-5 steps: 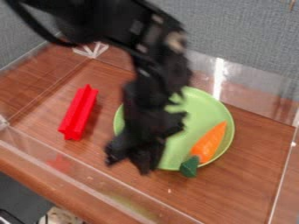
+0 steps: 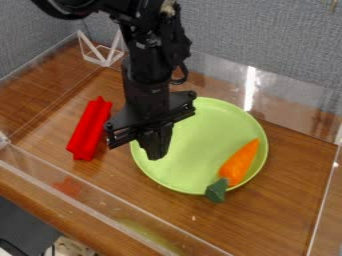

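Note:
My black gripper (image 2: 152, 140) is lowered over the left part of a green plate (image 2: 201, 140), shut, with nothing seen between its fingers. An orange toy carrot (image 2: 238, 164) with a green top lies on the plate's right side, its top reaching past the lower rim. A red bar-shaped object (image 2: 90, 128) lies on the wood surface left of the plate and gripper. The plate's upper left is hidden behind the arm.
A white wire rack (image 2: 94, 52) stands at the back left corner. Grey walls and clear panels edge the wooden surface (image 2: 281, 210). Bare wood shows at the lower right and far left.
The arm has moved back, away from the front edge, and the gripper now appears higher in the view. The plate, carrot and red object have not visibly moved.

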